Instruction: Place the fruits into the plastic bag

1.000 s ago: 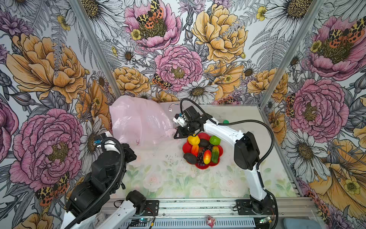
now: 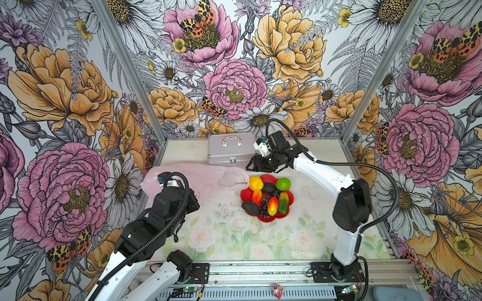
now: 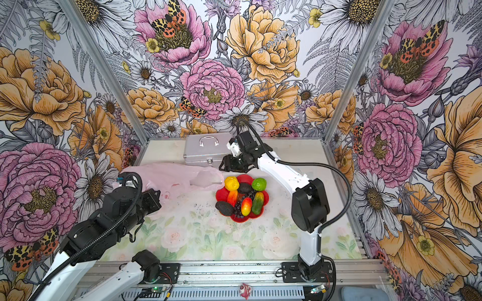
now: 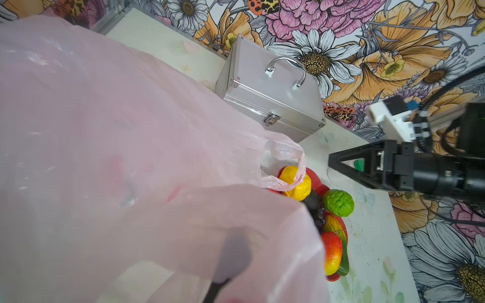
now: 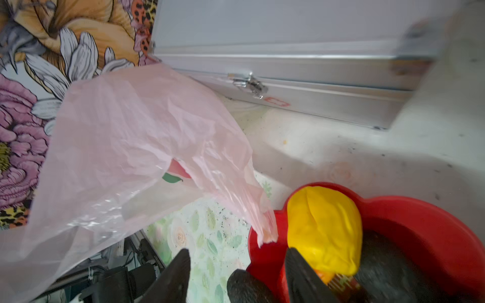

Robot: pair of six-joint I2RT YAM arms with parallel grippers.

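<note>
A translucent pink plastic bag (image 2: 200,178) stretches across the back left of the table, its handle end reaching the fruit bowl. In the left wrist view the bag (image 4: 151,151) fills much of the frame, and one of my left fingers shows through the film. My left gripper is shut on the thin film. My right gripper stands open, with the bag's corner hanging just beyond its fingers. Below it the red bowl (image 5: 424,212) holds a yellow fruit (image 5: 323,227), a green one (image 2: 283,184), a red-yellow mango (image 2: 272,205), dark avocados and grapes.
A silver case (image 2: 232,148) with a handle stands at the back, behind the bag and near my right gripper. The floral table surface (image 2: 216,235) in front of the bowl is clear.
The puffed-up bag has spread out low toward the bowl. My left arm moved inward and down. My right gripper went right, now apart from the bag.
</note>
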